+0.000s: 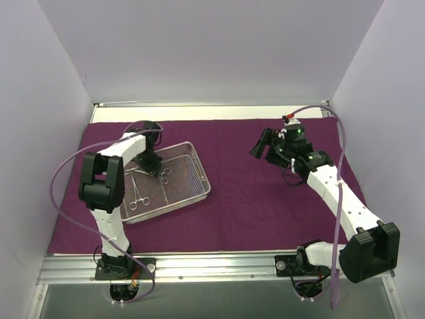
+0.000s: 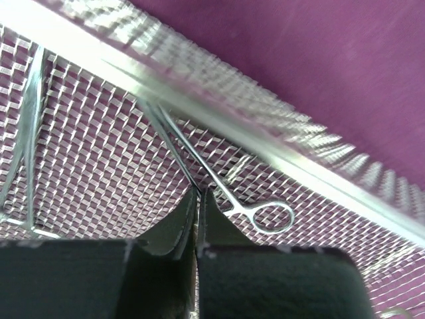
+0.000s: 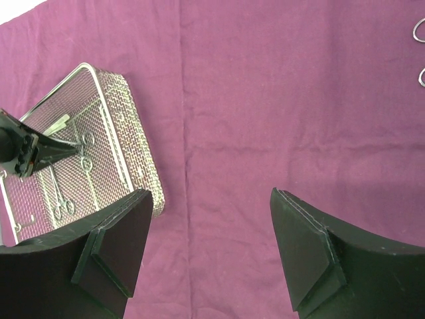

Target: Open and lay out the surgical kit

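A wire mesh tray (image 1: 174,209) lies on the left of the purple cloth, holding two metal instruments. My left gripper reaches down into it, shut, with its tips at the shanks of ring-handled scissors (image 2: 271,216); whether a thin shank is pinched cannot be told. The far ends of those shanks point toward the tray's rim (image 2: 219,123). Another pair of scissors (image 1: 139,199) rests in the tray's near part. My right gripper hangs open over the cloth, nothing between its fingers.
Bare purple cloth (image 1: 232,212) spreads across the middle. Two metal rings (image 3: 420,30) of an instrument show at the right wrist view's edge, lying on the cloth. Grey walls (image 1: 212,53) enclose the workspace at the back and sides.
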